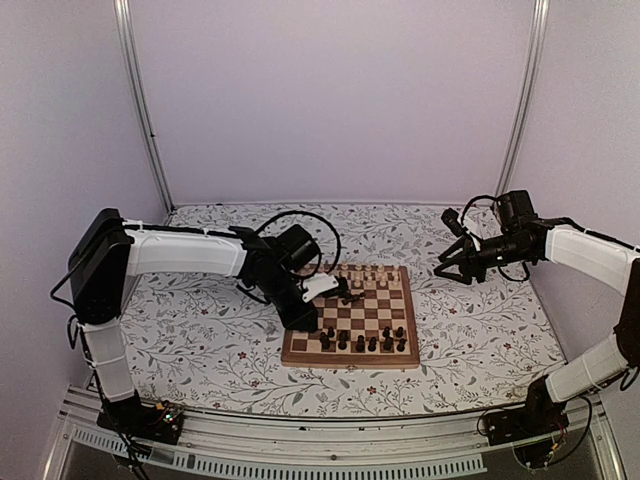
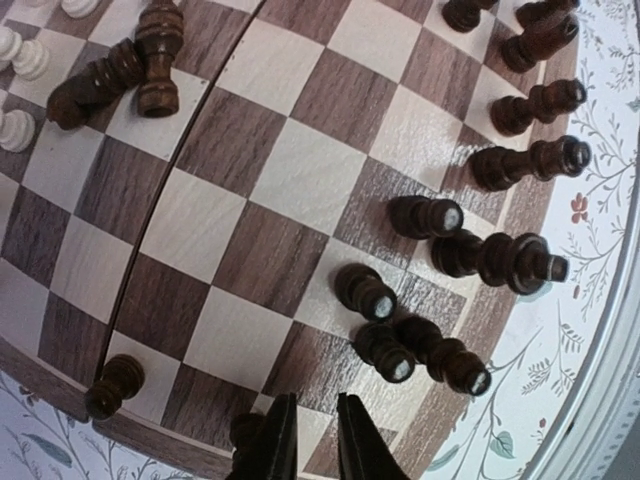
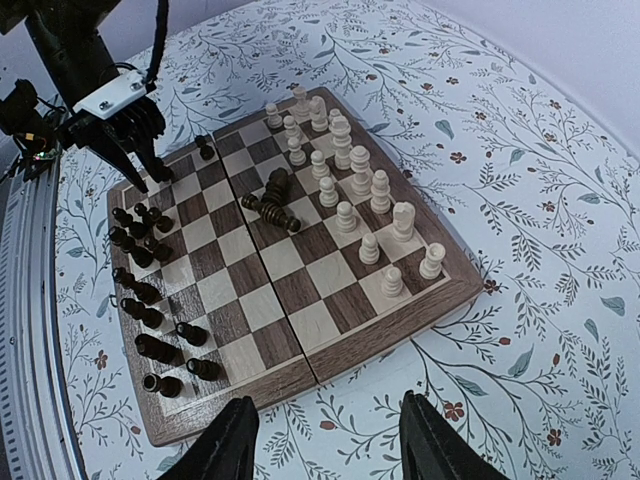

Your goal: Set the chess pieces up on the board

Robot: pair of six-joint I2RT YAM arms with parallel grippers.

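Note:
The chessboard (image 1: 350,316) carries dark pieces along its near side and white pieces (image 3: 360,168) along its far side. Two dark pieces (image 2: 158,60) lie tipped over near the middle. My left gripper is low over the board's near left corner, fingers part open, with a dark piece (image 2: 247,440) just beside its fingertips; whether it touches cannot be told. A single dark pawn (image 2: 118,385) stands farther toward the edge. My right gripper hangs open off to the right of the board, empty.
The floral tablecloth (image 1: 220,355) around the board is clear. Walls (image 1: 580,140) bound the table at the back and sides. The left arm reaches over the board's left part.

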